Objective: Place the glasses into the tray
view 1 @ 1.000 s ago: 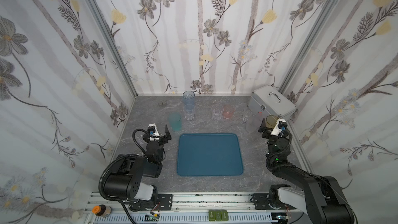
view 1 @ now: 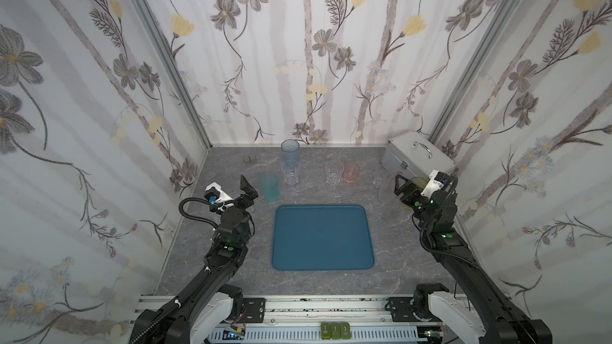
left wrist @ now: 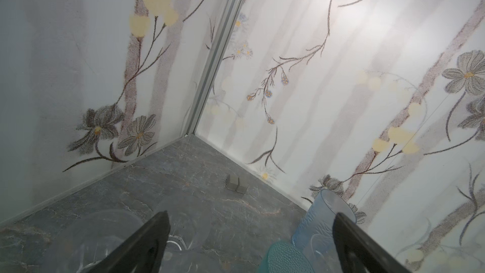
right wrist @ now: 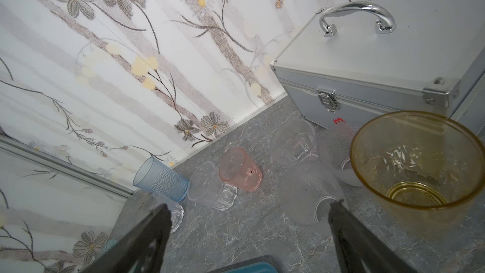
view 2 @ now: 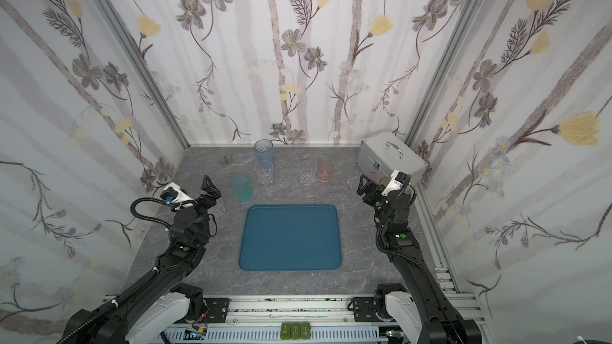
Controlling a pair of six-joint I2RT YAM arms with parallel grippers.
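The empty blue tray lies mid-table. Behind it stand a teal glass, a tall blue glass, a clear glass, another clear glass and a pink glass. At the right, an amber glass is near several clear glasses, one a textured clear glass. My left gripper is open, with faint clear glasses low in its wrist view. Open and empty, my right gripper hangs left of the amber glass; its right finger overlaps the textured glass in view.
A silver case with a metal handle stands at the back right, close behind the right-hand glasses. Small grey blocks sit near the back left corner. Patterned walls bound the table on the back and sides.
Both arms have lifted, their elbows moving toward the front edge. My left gripper has shifted back and left; my right gripper has turned and shifted slightly left. Glasses and tray look unmoved.
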